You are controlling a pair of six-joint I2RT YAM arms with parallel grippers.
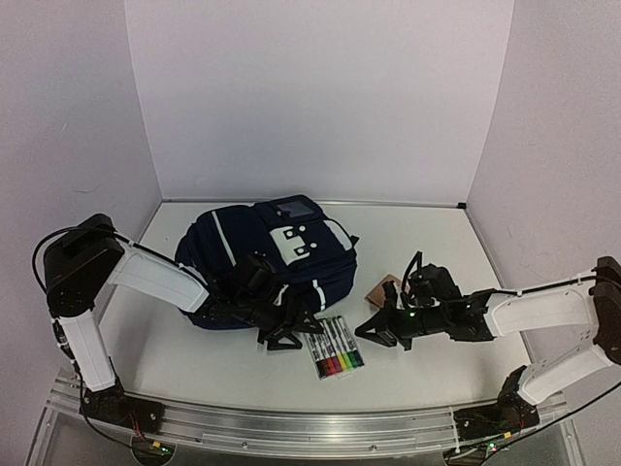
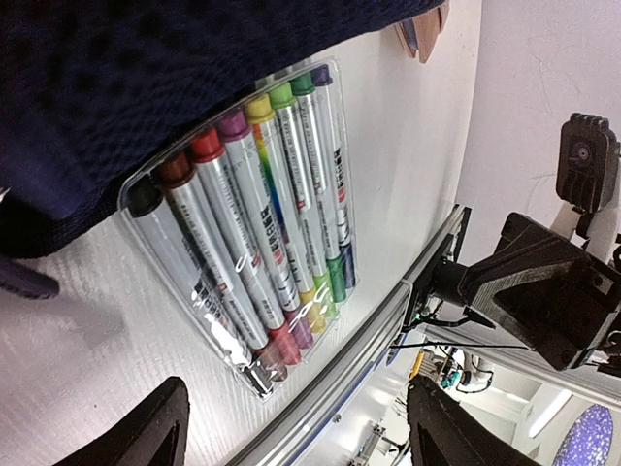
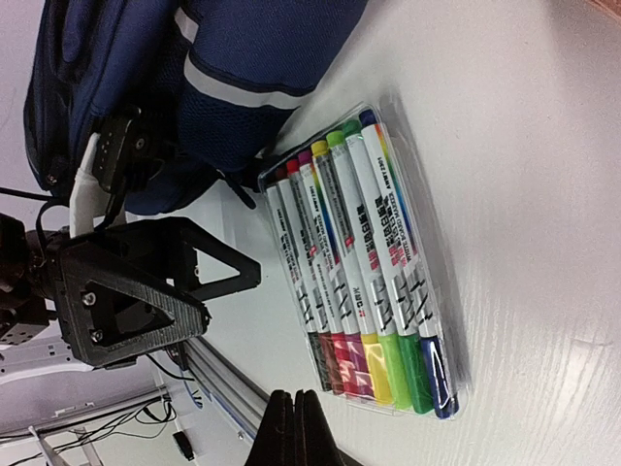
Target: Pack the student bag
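Observation:
A navy bag (image 1: 267,238) with white patches lies at the back left. In front of it, flat on the table, is a clear case of coloured markers (image 1: 335,348), between the two grippers. My left gripper (image 1: 294,336) hovers at the case's left side; its fingers stand apart in the left wrist view, one finger (image 2: 150,432) at each lower side, nothing held. Just right of the case is my right gripper (image 1: 374,335). The right wrist view shows its fingers (image 3: 279,427) pressed together with nothing between them, near the lower end of the markers (image 3: 364,272).
A small brown flat item (image 1: 385,289) lies behind the right gripper. A metal rail (image 1: 301,417) runs along the front edge, and walls close in the back and sides. The table's right part is free.

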